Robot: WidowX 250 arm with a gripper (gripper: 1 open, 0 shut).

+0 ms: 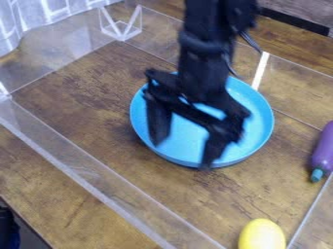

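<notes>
The black gripper (196, 117) is blurred by motion over the blue round plate (247, 107) near the middle of the view, covering much of it. Whether its fingers are open or shut, or hold anything, is unclear.
A purple elongated object (322, 148) with a teal tip lies at the right edge. A yellow oval object (262, 236) is at the bottom right. Clear plastic edges run along the left and right. The wooden surface left of the plate is clear.
</notes>
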